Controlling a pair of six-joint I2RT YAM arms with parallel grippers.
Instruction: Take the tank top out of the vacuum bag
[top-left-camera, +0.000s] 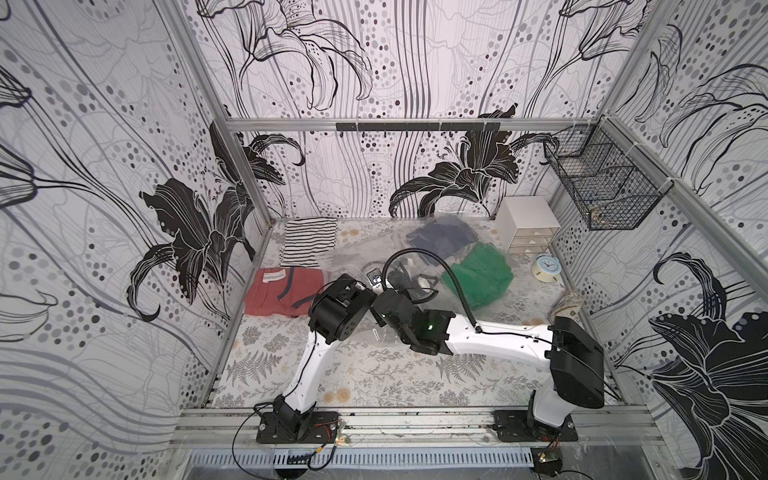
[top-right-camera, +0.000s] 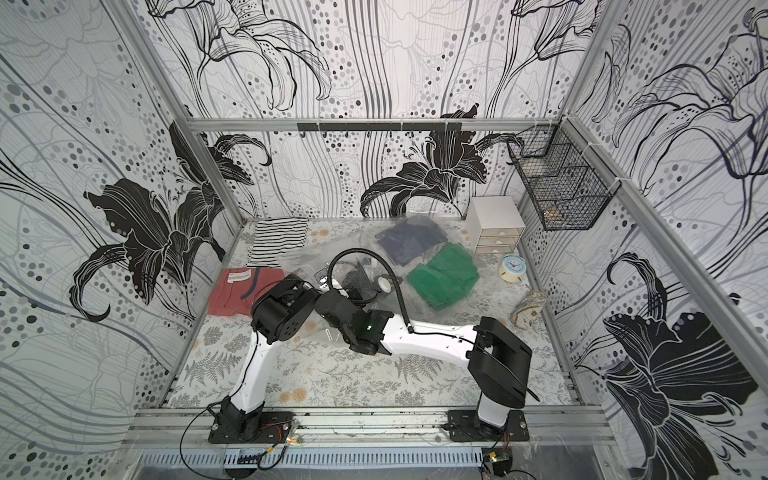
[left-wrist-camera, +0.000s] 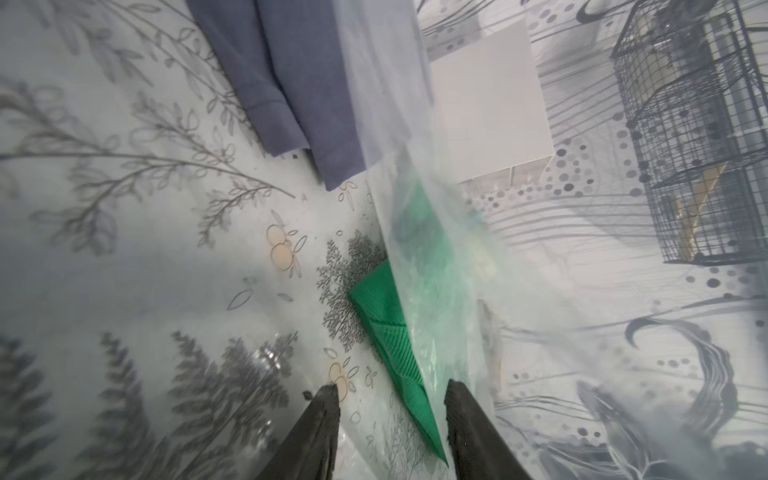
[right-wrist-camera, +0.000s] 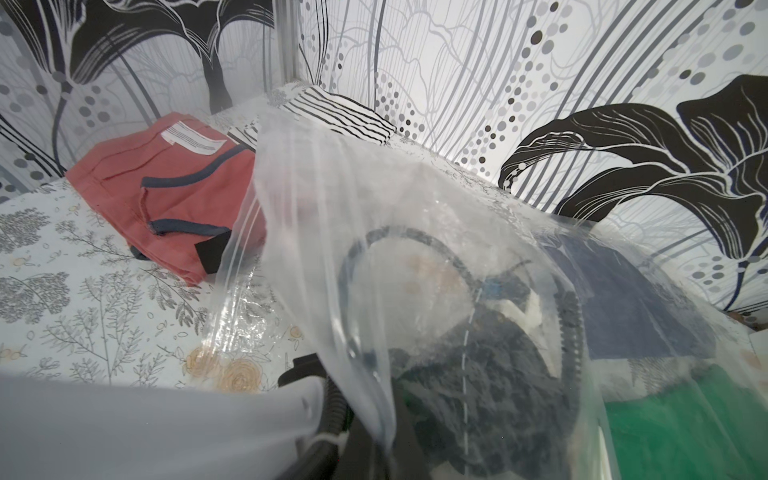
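Observation:
A clear vacuum bag (right-wrist-camera: 320, 216) stretches across the middle of the table. Through its film show a folded blue-grey garment (top-left-camera: 442, 237) and a green garment (top-left-camera: 481, 276); which is the tank top I cannot tell. My right gripper is shut, with gathered film of the bag's edge running between its fingers. Close by, my left gripper has its fingers apart; a film edge passes by its right finger, and no garment is between them. In the left wrist view, the green garment (left-wrist-camera: 400, 344) lies beyond, partly behind film.
At the left lie a red garment (top-left-camera: 284, 291) with dark trim and a striped cloth (top-left-camera: 309, 241). A white drawer box (top-left-camera: 528, 221) and small clock (top-left-camera: 546, 268) stand at the right. The front of the table (top-left-camera: 432, 388) is clear.

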